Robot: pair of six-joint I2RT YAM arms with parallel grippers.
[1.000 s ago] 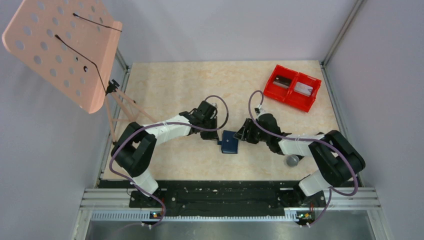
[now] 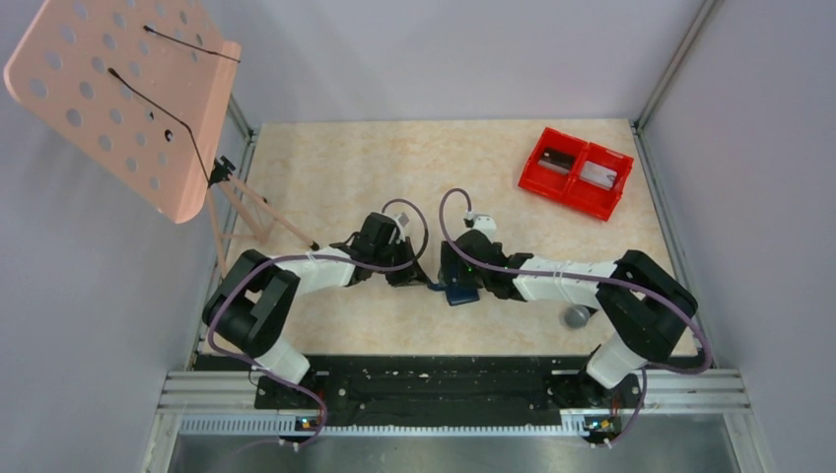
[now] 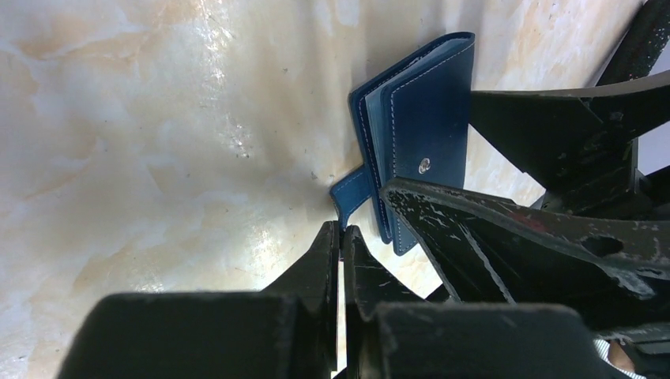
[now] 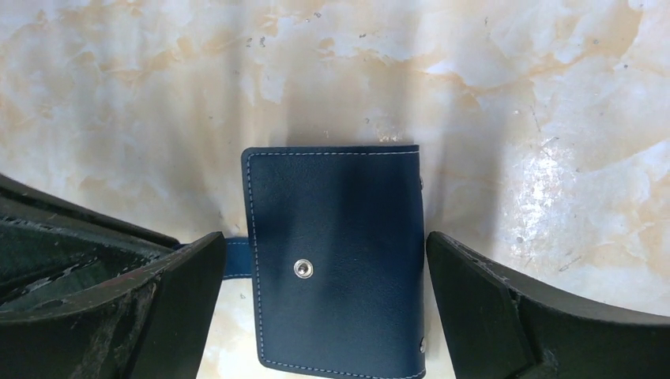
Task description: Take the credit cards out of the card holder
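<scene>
A dark blue card holder (image 4: 340,213) with a metal snap lies on the table, its cover folded over. Its blue strap (image 3: 352,190) sticks out on the left side. In the left wrist view my left gripper is shut on the strap's end, a thin edge between the tips. My right gripper stands open above the holder, one finger (image 4: 466,284) at its right edge and the other past its left edge, over the strap. Pale inner layers (image 3: 378,134) show at the holder's open side; no separate card can be made out.
A red two-compartment tray (image 2: 572,202) with a dark and a light item inside stands at the back right. A pink perforated board (image 2: 118,99) on a stand rises at the left. A round grey object (image 2: 576,316) sits at the right. The back middle is clear.
My right gripper has moved left from beside the holder to over it. The left gripper has moved a little left with the strap. The holder has shifted slightly right.
</scene>
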